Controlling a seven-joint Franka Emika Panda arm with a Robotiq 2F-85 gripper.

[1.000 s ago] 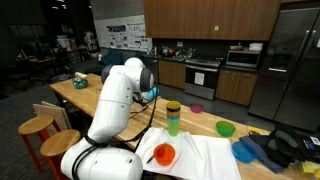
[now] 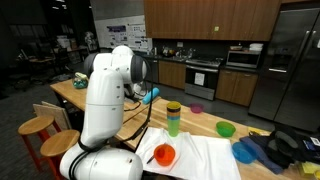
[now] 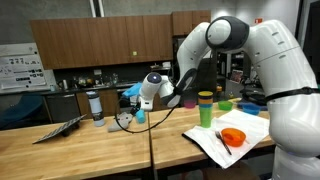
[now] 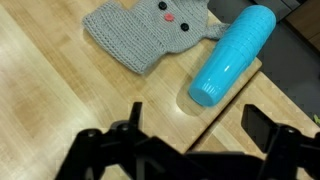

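Observation:
A blue ribbed cylinder, like a stack of cups (image 4: 232, 55), is on the wooden table in the wrist view, beyond and slightly right of my fingertips. My gripper is open above the table, with bare wood between its dark fingers and the cylinder apart from them. Left of the cylinder lies a grey knitted toy (image 4: 150, 35) with black eyes and a red nose. In exterior view 1 the blue cylinder (image 2: 151, 96) shows close to the gripper, at the far part of the table.
Nearer the arm's base are a yellow-and-green cup stack (image 2: 173, 118), an orange bowl (image 2: 164, 155) and a white cloth (image 2: 205, 158). A green bowl (image 2: 226, 129) sits farther right. A seam or edge in the tabletop runs beside the cylinder. Bare table (image 3: 75, 155) extends at left in exterior view 2.
Over the last second the arm's far end has shifted up and left in exterior view 1. Objects on the near table have stayed put.

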